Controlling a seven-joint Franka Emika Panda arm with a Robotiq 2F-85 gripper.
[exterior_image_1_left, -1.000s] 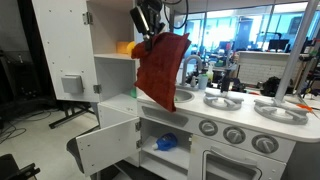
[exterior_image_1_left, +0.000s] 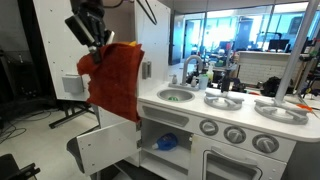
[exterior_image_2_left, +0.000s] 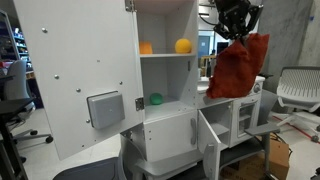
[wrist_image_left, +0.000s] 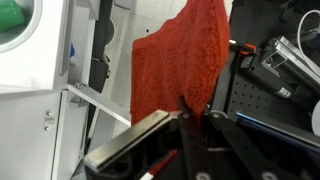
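A red cloth (exterior_image_1_left: 117, 82) hangs from my gripper (exterior_image_1_left: 86, 67), in front of the white toy kitchen. The wrist view has the cloth (wrist_image_left: 175, 65) running up from between the fingers, which are shut on it. From the other side, exterior view 2 shows the cloth (exterior_image_2_left: 238, 68) dangling below the gripper (exterior_image_2_left: 238, 38), close to the open lower cabinet door. The cloth hides part of the gripper's fingers.
The lower cabinet door (exterior_image_1_left: 108, 147) stands open, with a blue object (exterior_image_1_left: 166, 142) inside. Behind are a sink (exterior_image_1_left: 176, 95) and stove burners (exterior_image_1_left: 223, 101). An orange ball (exterior_image_2_left: 183, 46) and a green object (exterior_image_2_left: 156, 99) sit on shelves.
In exterior view 1, the gripper and the cloth have moved left, away from the sink and across the upper shelves. The cloth stays in the gripper, and the sink is now uncovered.
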